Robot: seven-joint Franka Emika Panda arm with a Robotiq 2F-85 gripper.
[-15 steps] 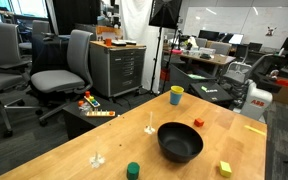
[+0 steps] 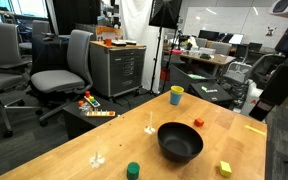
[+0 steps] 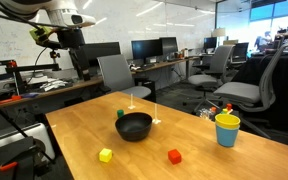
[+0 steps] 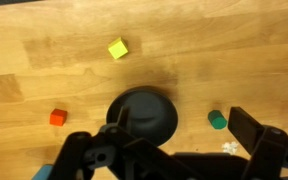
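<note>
High above the wooden table, my gripper is open with nothing between its fingers. Below it in the wrist view lies a round black bowl (image 4: 150, 118), partly covered by the left finger (image 4: 122, 121). A yellow block (image 4: 118, 48) rests on the table apart from the bowl, and a small red block (image 4: 58, 117) sits to the bowl's left. Right of the bowl is a green cylinder (image 4: 217, 119), close to the right finger. In exterior view 2, a blue and yellow cup (image 3: 227, 130) stands toward the right; the bowl (image 3: 134, 126) looks empty.
A small white item (image 4: 229, 147) lies near the green cylinder. Behind the table in exterior view 1 are a black box (image 2: 87, 116) with colourful things on it and office chairs (image 2: 68, 70). Much of the tabletop (image 3: 199, 165) is bare.
The arm has come farther into exterior view 1 from the upper right, with its gripper now showing at the right side. The objects on the table have stayed where they were.
</note>
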